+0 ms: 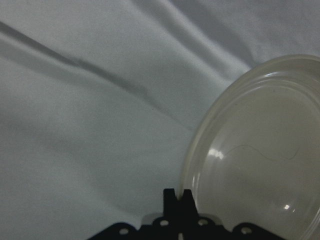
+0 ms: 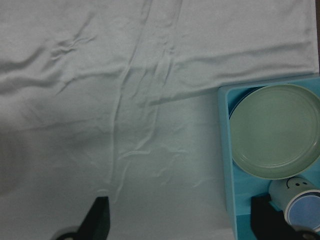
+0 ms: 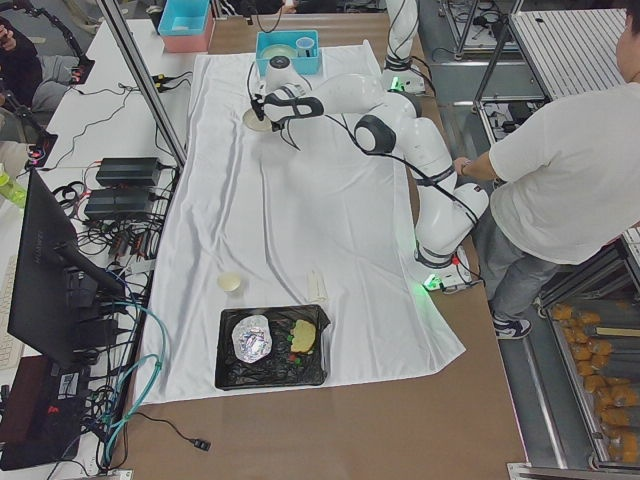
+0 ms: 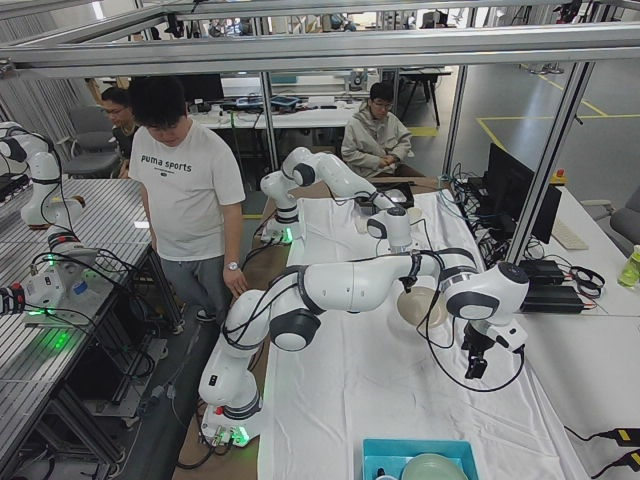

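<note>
A cream, shallow round plate or bowl (image 1: 255, 160) is held above the white cloth by my left gripper; it shows beside the arms in the right camera view (image 4: 415, 308). In the left wrist view my left gripper is at its rim, fingertips close together, shut; the rim sits between them. In the right wrist view my right gripper stands open over the cloth beside a blue bin (image 2: 225, 150), which holds a green plate (image 2: 275, 130) and a smiley mug (image 2: 285, 190).
At the cloth's near end in the left camera view are a black tray (image 3: 270, 372) with foil and food, a small cream cup (image 3: 230, 283) and a pale strip (image 3: 316, 286). The middle of the cloth is mostly clear. A person stands beside the table.
</note>
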